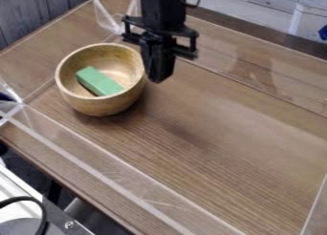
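A light wooden bowl (79, 91) sits on the left half of the table, with a green block (99, 80) inside it. My black gripper (160, 70) hangs just beyond the bowl's right rim, fingers pointing down and close together, with nothing visible between them.
The wooden table (224, 148) is clear across its right and front. Clear plastic panels run along the left and front edges. Cables and grey gear lie off the table at the lower left.
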